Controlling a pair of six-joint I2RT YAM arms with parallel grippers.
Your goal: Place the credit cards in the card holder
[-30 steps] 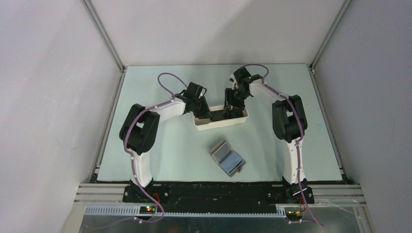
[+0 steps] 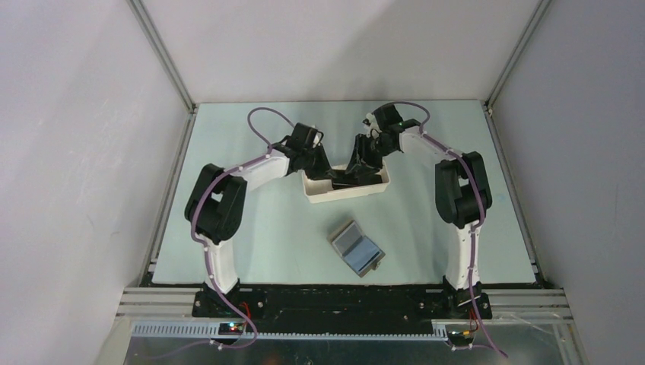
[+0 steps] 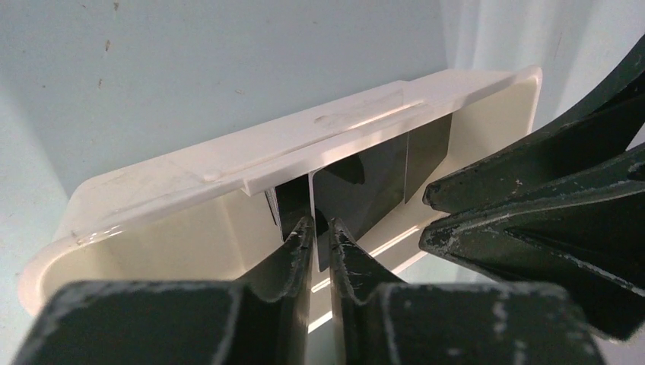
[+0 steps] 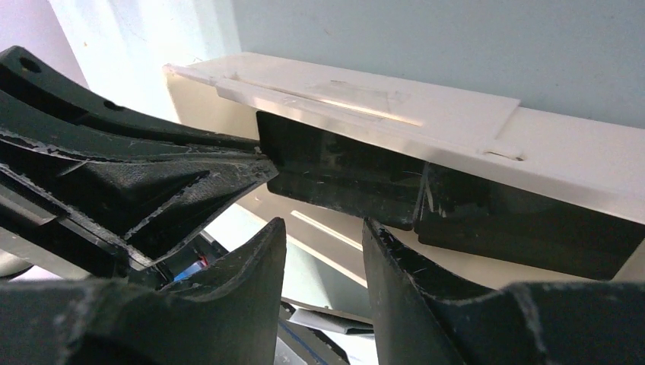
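Observation:
Dark cards [image 4: 338,163] stand on edge in a long white box [image 2: 346,195]. My left gripper is at the box with a narrow gap between its fingers; the pale edge of a dark card [image 3: 357,190] shows in that gap. Whether its fingers touch the card cannot be told. Over the box's right part, my right gripper stands open, nothing held between its fingers; it also reaches into the left wrist view from the right. An open grey-blue card holder [image 2: 363,253] lies on the table in front of the box.
Both grippers are close together over the box, whose walls [image 3: 144,224] surround the cards. The pale table [image 2: 266,243] is bare on either side of the card holder. Black arm links flank the work area.
My right arm has shifted slightly to the right and its gripper sits slightly differently over the box. My left gripper has moved only slightly. Box and card holder have stayed put.

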